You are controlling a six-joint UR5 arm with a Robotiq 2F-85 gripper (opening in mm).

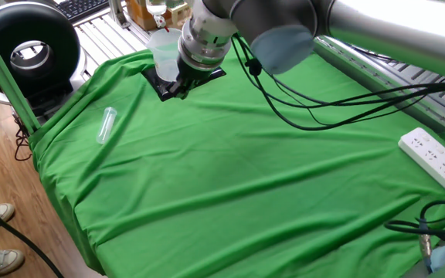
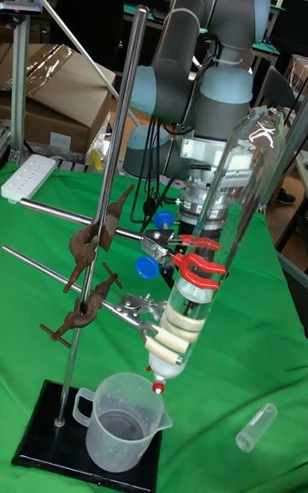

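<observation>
My gripper, black below a silver wrist, hangs at the far end of the green cloth, in front of the beaker and over the black stand base. Whether its fingers are open or shut does not show. A translucent plastic beaker with a handle stands upright on that base, with some liquid in it. Above it, a glass column is clamped to the metal rod and largely covers my gripper in exterior view 3. A clear plastic tube lies loose on the cloth.
A white power strip lies at the right edge, with black cables near it. More cables hang from my arm. The middle of the green cloth is clear. Red and blue clamp parts surround the column.
</observation>
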